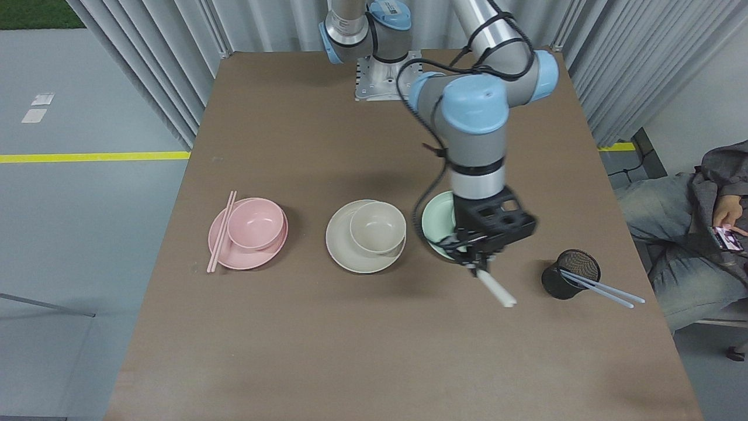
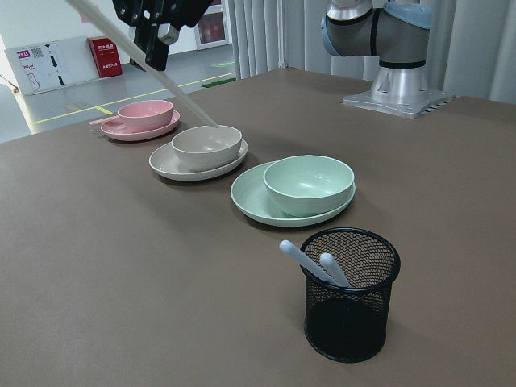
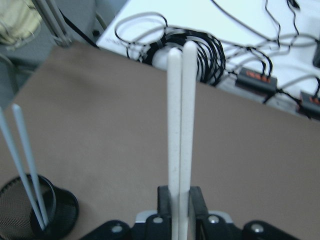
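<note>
My gripper is shut on a pair of white chopsticks (image 1: 496, 287), held in the air right of the white bowl and plate in the front view and near the black mesh cup (image 1: 568, 277). In the wrist view the chopsticks point up between the fingers, and the cup, with two pale blue chopsticks (image 3: 29, 165), is at lower left. The white bowl (image 1: 378, 225) sits on its plate (image 1: 340, 245). The green bowl and plate (image 2: 309, 186) are partly hidden behind my arm in the front view.
A pink bowl (image 1: 254, 223) on a pink plate, with pink chopsticks (image 1: 221, 231), is at the table's left. The front of the table (image 1: 392, 351) is clear. A seated person is beside the right edge.
</note>
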